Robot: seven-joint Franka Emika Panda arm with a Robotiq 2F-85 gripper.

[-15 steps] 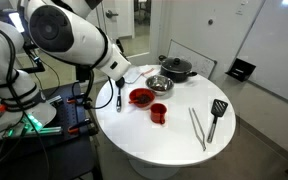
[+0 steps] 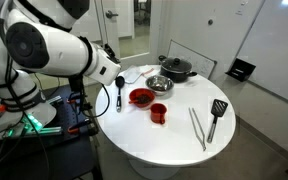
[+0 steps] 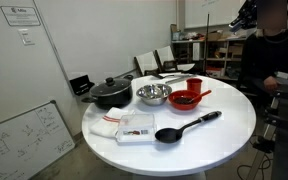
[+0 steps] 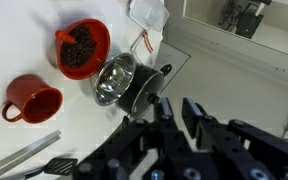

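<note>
At the top right of exterior view 2, part of my dark gripper (image 3: 248,15) hangs high beyond the table. Dark gripper parts also fill the lower right of the wrist view, too unclear to show the fingertips or anything between them. A red bowl (image 4: 81,48) with brown bits inside and a red mug (image 4: 32,98) stand below me. Beside the bowl is a shiny metal bowl (image 4: 114,78). A black ladle (image 3: 172,134) lies near the table edge. In exterior view 1 the white arm (image 2: 59,50) hides the gripper.
The round white table (image 2: 169,145) also holds a black lidded pot (image 3: 111,93), a clear container (image 3: 136,128) and a white cloth (image 3: 106,122). Tongs (image 2: 197,128) and a black spatula (image 2: 217,112) lie to the right. The table's near part is bare.
In exterior view 1 the white arm has shifted and turned slightly at the left. The objects on the table look unmoved.
</note>
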